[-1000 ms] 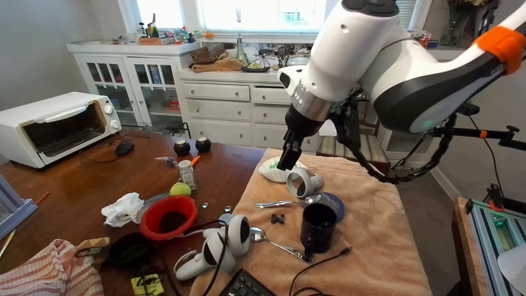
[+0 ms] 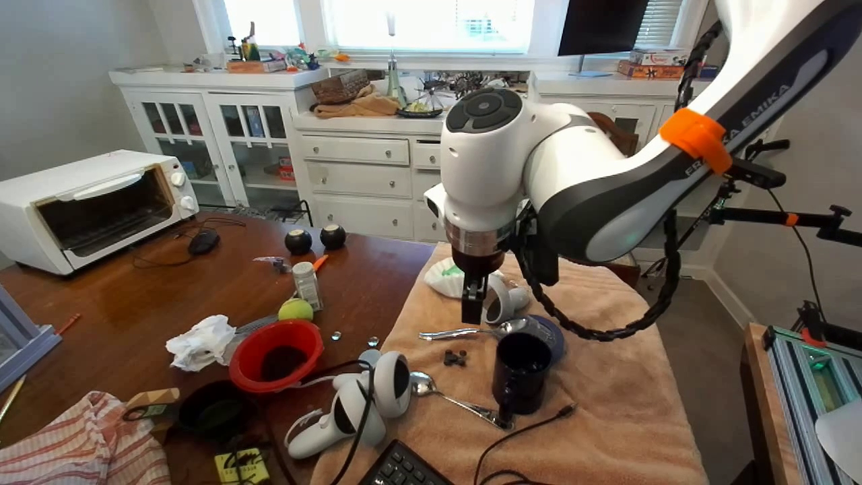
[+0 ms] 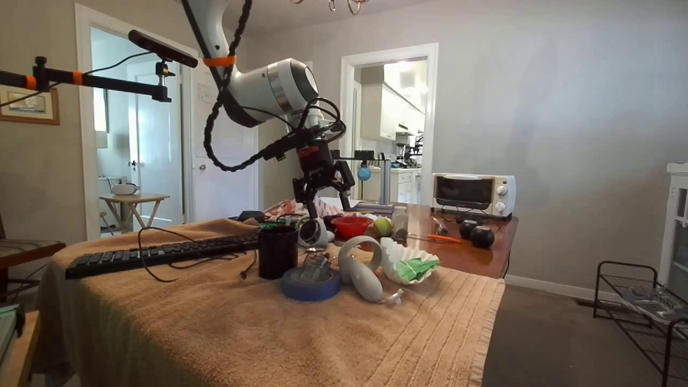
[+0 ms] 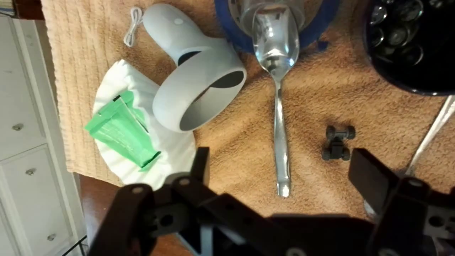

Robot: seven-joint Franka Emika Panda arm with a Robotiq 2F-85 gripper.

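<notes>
My gripper stands open above the tan towel, its black fingers wide apart with nothing held. In the wrist view a silver spoon lies below the gap, its bowl propped on a clear cup inside a blue tape roll. A small black wheeled piece rests on the towel near the right finger. Left of the spoon are a white ring-shaped controller and a white fluted paper dish bearing a green packet. A dark mug, with clear round pieces inside, is at the upper right.
A second spoon lies beside the mug. Another controller, a keyboard and cables crowd the front. On the wooden table sit a red bowl, a green ball and a toaster oven. Bare towel lies right of the mug.
The arm has come down and swung toward the near side, its hand turning from tilted to nearly upright. The objects on the towel appear unmoved.
</notes>
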